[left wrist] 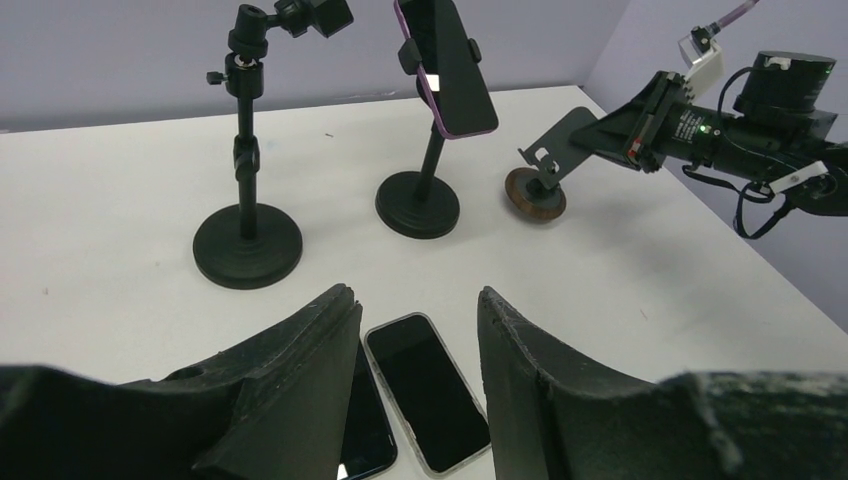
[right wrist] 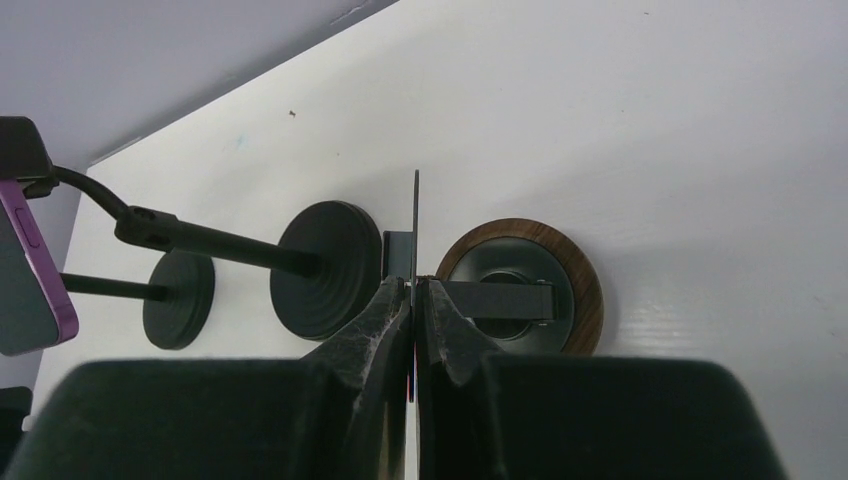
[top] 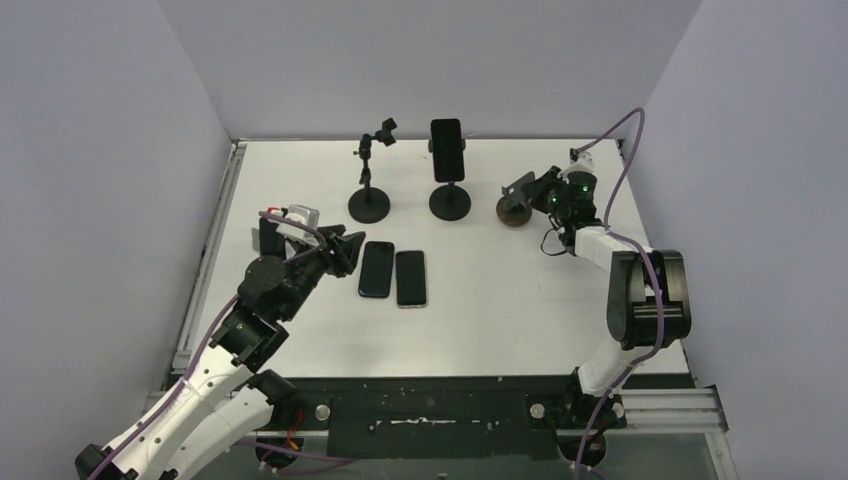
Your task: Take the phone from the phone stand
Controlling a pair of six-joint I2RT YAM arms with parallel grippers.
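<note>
My right gripper (top: 535,189) is shut on the plate of a small grey phone stand (left wrist: 562,142) with a round wood-rimmed base (right wrist: 583,290). No phone rests on this stand. Whether its base touches the table cannot be told. A dark-screened phone (top: 447,150) in a purple case is clamped upright on the back-middle black stand (top: 450,203). Two phones lie flat side by side: a dark one (top: 376,270) and a pale-edged one (top: 411,279). My left gripper is open beside them, nothing between its fingers.
An empty black clamp stand (top: 368,205) stands at the back left. A dark object (top: 271,238), partly hidden by the left arm, is at the left edge. The table's (top: 480,320) front middle and right are clear.
</note>
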